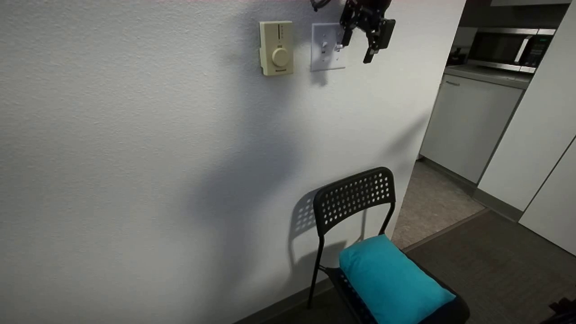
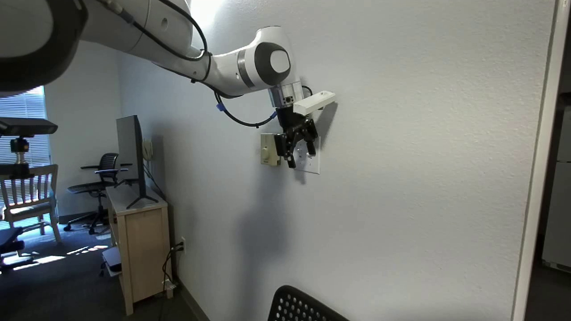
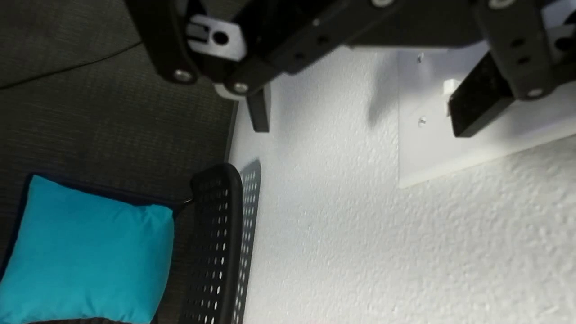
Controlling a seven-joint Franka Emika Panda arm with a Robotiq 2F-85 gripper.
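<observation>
On the wall is a white switch plate (image 1: 318,62) with two small toggles. My gripper (image 1: 357,48) is up against its right side, fingers apart with nothing between them. In the wrist view one finger (image 3: 480,102) is right beside a white toggle (image 3: 449,87), seeming to touch it, though contact is hard to judge. The other finger (image 3: 259,110) hangs far off to the left, over the wall and floor. Part of the switch plate (image 3: 426,156) is hidden behind the gripper there. In the second exterior view my gripper (image 2: 300,156) overlaps the plate's left part.
A beige thermostat (image 1: 276,40) is mounted just left of the plate. Below stands a black chair (image 1: 353,200) carrying a turquoise cushion (image 1: 397,281). Bare wall (image 2: 417,187) lies open to the right, and a monitor (image 2: 131,155) stands on a cabinet at left.
</observation>
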